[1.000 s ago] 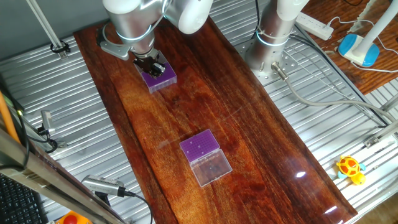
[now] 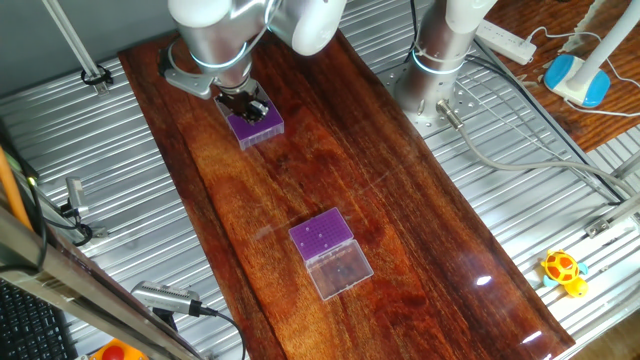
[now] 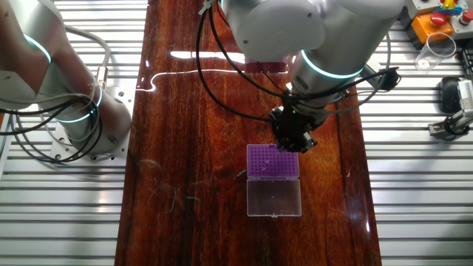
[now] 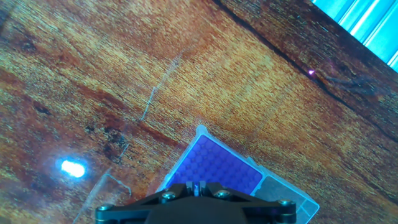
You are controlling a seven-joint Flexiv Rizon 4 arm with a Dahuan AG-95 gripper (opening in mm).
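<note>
My gripper (image 2: 246,106) hangs over the far edge of a purple rack box (image 2: 258,127) in exterior view 1. From the other side, in exterior view 2, the black gripper (image 3: 294,133) appears just beyond the same purple box (image 3: 273,161), whose clear lid (image 3: 274,198) lies open. In the wrist view the narrow fingertips of my gripper sit close together in front of the purple rack (image 4: 214,163); the gripper looks shut. Whether a small thing is pinched there is too small to tell. A second purple rack box (image 2: 321,234) lies open, its clear lid (image 2: 340,269) beside it.
Bare wooden board (image 2: 290,170) separates the two boxes. The arm's base column (image 2: 428,85) rises at the board's right side. A cable-fed device (image 2: 168,298) lies off the left edge, and a toy turtle (image 2: 562,268) is at the far right.
The arm and gripper have shifted very slightly over the far box. Both boxes stay where they were.
</note>
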